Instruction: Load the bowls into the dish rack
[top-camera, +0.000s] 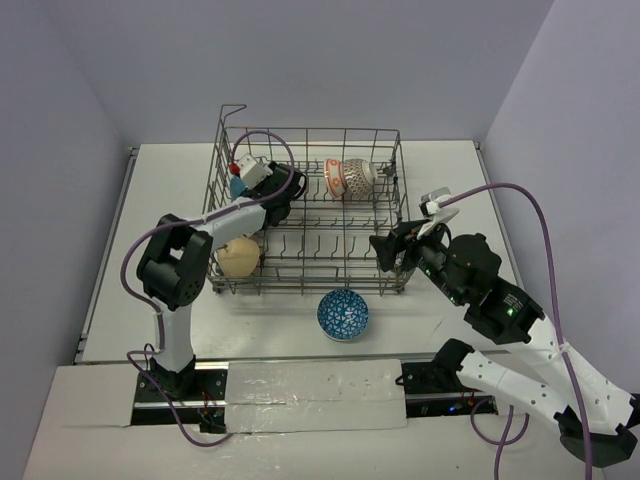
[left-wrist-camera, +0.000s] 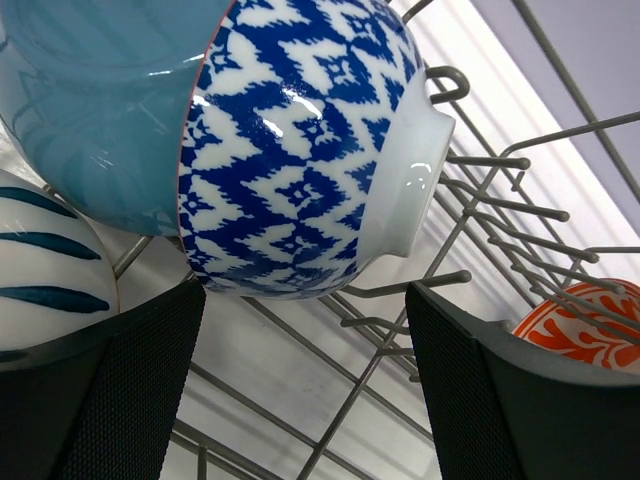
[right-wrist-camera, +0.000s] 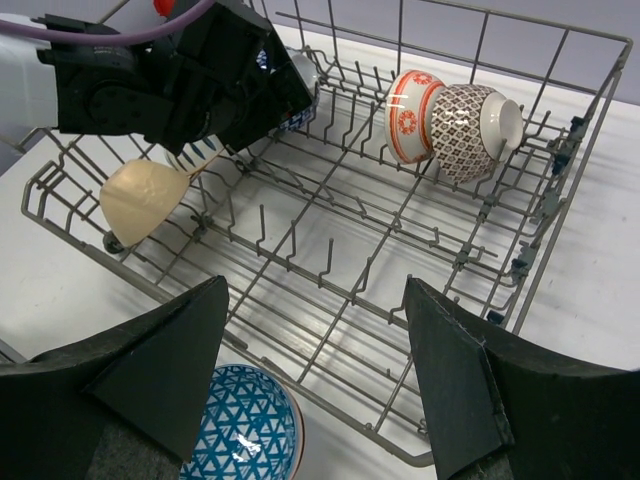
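My left gripper is open over the rack's back-left part, beside a blue-and-white patterned bowl (left-wrist-camera: 290, 150) standing on edge between the tines, with a teal bowl (left-wrist-camera: 100, 100) and a striped bowl (left-wrist-camera: 40, 270) alongside. A beige bowl (top-camera: 238, 258) rests front-left. Orange-rimmed and brown-patterned bowls (top-camera: 358, 178) sit back-right. A blue bowl (top-camera: 342, 314) lies outside, in front of the rack. My right gripper hangs open near the rack's front-right corner, above that blue bowl's side.
The wire dish rack (top-camera: 300, 285) stands on a white table (top-camera: 160, 170) bounded by grey walls. Its middle and front-right rows are empty. Table space is free on both sides of the rack.
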